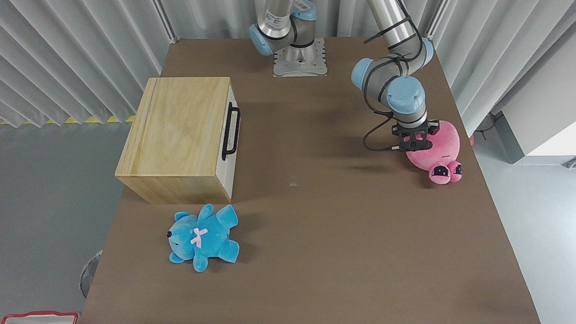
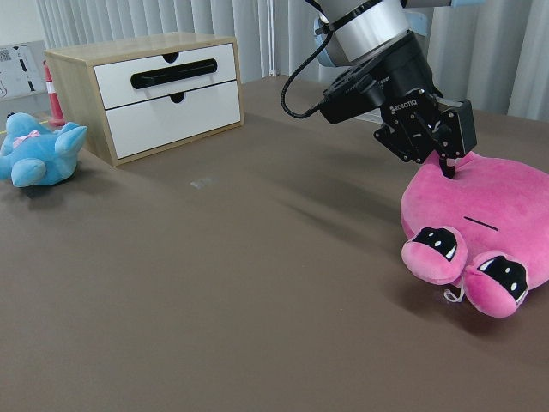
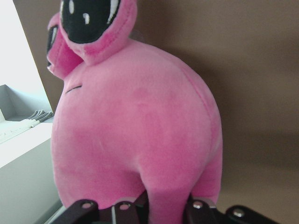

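A pink plush toy [image 1: 437, 151] with black eye patches lies at the table's right edge; the left view shows its eyes [image 2: 497, 223] facing the camera side. My black gripper [image 2: 442, 159] is down on its upper part. In the wrist view the plush [image 3: 131, 121] fills the middle, with a narrow part of it pinched between the fingers at the bottom, so the gripper is shut on it.
A wooden cabinet [image 1: 167, 124] with white drawer fronts and black handle stands on the left. A blue teddy bear [image 1: 213, 240] lies in front of it. The table's middle and front right are clear.
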